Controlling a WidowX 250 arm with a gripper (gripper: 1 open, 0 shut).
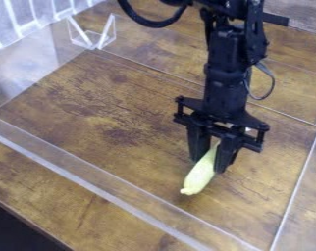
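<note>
My gripper (213, 145) hangs from the black arm at centre right, pointing down and shut on a pale yellow-green elongated object (197, 178). The object slants down to the lower left from between the fingers, its lower end at or just above the wooden surface (102, 127); I cannot tell whether it touches. Its upper end is hidden by the gripper.
Clear plastic walls or strips (122, 183) border the work area at left, front and right. A white wire-like holder (92, 31) stands at the back left. The wood left of the gripper is clear.
</note>
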